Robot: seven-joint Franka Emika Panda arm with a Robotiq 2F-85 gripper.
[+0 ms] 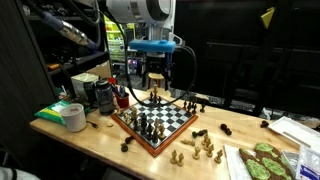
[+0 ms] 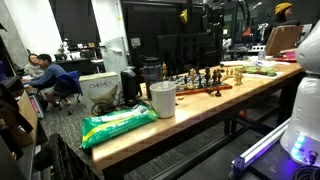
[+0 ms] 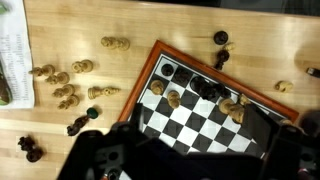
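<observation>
In exterior view 1 a chessboard [image 1: 178, 116] with a brown border lies on the wooden table. Dark and light chess pieces crowd its near left side, and a few stand toward its far side. My gripper is open over the board, its dark fingers far apart at the bottom of the wrist view. Nothing shows between them. Below, dark pieces [image 3: 205, 88] and brown ones [image 3: 235, 110] stand along one edge of the board. Off the board lie several light pieces [image 3: 116, 43] and several dark pieces [image 3: 31, 149].
A white mug [image 1: 74, 118] and dark jars [image 1: 104, 97] stand left of the board. On the right are a tray with green-brown patches [image 1: 262, 162] and a white tray [image 1: 296, 132]. A green bag [image 2: 118, 124] lies at the table's end. Bare wood shows right of the board.
</observation>
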